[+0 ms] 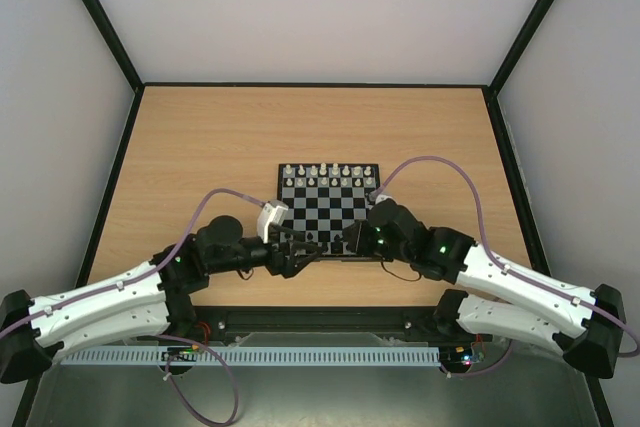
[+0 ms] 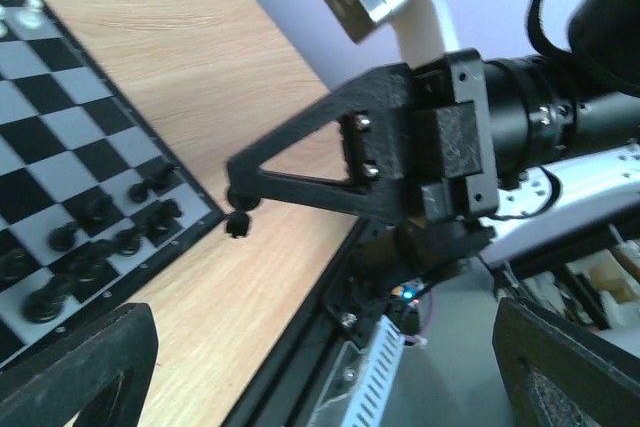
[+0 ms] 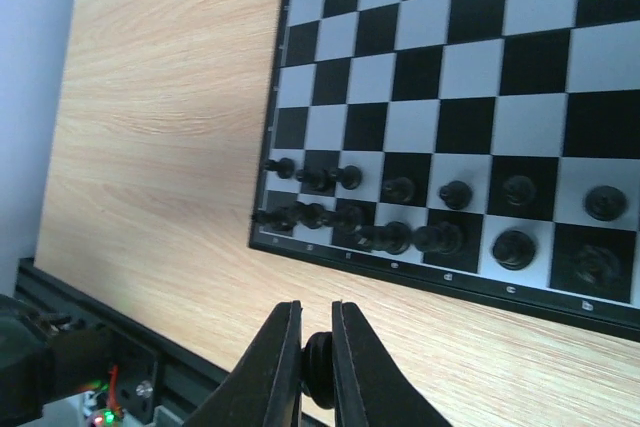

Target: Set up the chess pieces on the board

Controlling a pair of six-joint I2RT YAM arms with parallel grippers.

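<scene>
The checkered board (image 1: 328, 213) lies in the middle of the table, pale pieces (image 1: 323, 182) in two rows along its far side. Black pieces (image 3: 398, 190) stand in two rows at the near side. A black chess piece (image 3: 318, 371) is pinched between the tips of my right gripper, which is shut on it off the board's near edge. The same held piece (image 2: 238, 224) appears in the left wrist view below the right fingers (image 2: 300, 190). My left gripper stands open and empty, its fingers (image 2: 110, 372) wide apart.
Bare wooden table (image 3: 165, 157) surrounds the board. In the top view both grippers are close together over the board's near side and hide part of the black rows. A dark frame rail (image 1: 320, 319) runs along the table's front.
</scene>
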